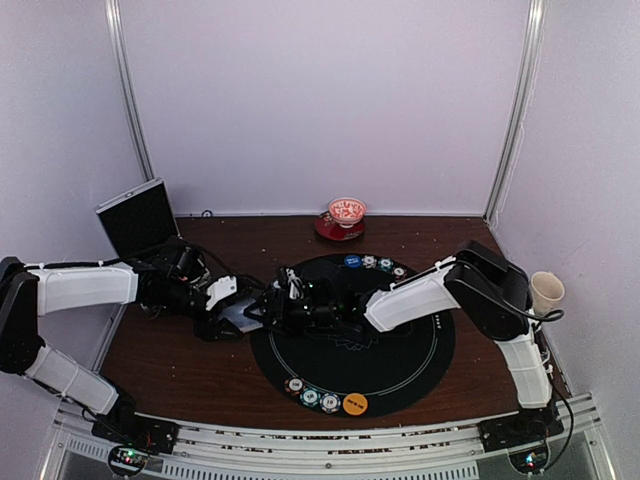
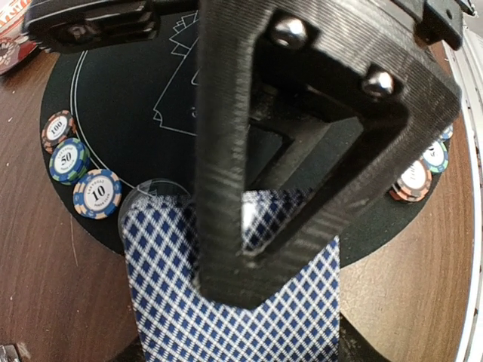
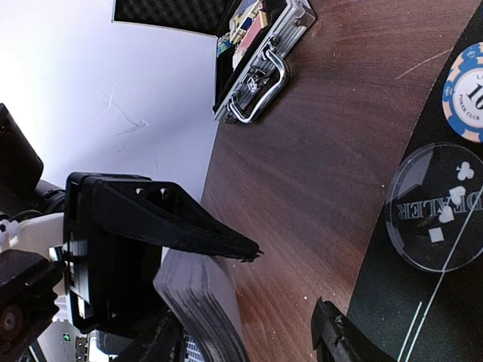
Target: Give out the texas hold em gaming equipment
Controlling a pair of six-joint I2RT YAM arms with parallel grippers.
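Observation:
My left gripper (image 1: 222, 310) is shut on a deck of blue-checked playing cards (image 2: 162, 271), held at the left edge of the round black mat (image 1: 350, 385). In the right wrist view the deck (image 3: 204, 302) shows edge-on beside a black finger. My right gripper (image 1: 262, 305) reaches from the right to the deck, its fingers apart. A clear dealer disc lies on the mat, partly behind the deck in the left wrist view.
An open case (image 1: 138, 220) stands back left. A bowl (image 1: 347, 210) on a red base is at the back. Chips (image 1: 330, 402) lie in rows on the mat's front and back. A cream cup (image 1: 546, 290) stands far right.

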